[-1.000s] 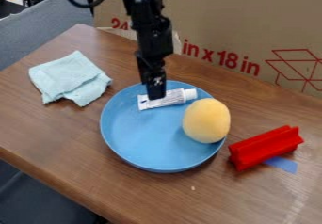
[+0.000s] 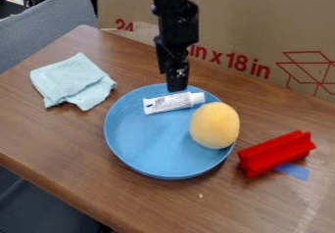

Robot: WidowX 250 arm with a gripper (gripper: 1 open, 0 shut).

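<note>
My black gripper (image 2: 175, 72) hangs upright just above the back of the blue plate (image 2: 157, 144), its fingertips close over a white tube (image 2: 167, 103) that lies on the plate. A yellow rounded object (image 2: 214, 126) sits on the plate's right side. The gripper holds nothing that I can see; its fingers look apart, though they are small and dark in this view.
A light blue folded cloth (image 2: 72, 80) lies on the wooden table at the left. A red object (image 2: 273, 154) lies right of the plate on blue tape. A cardboard box (image 2: 275, 31) stands behind. The front of the table is clear.
The gripper has shifted right and slightly back from the tube's left part. The tube and the other objects look unmoved.
</note>
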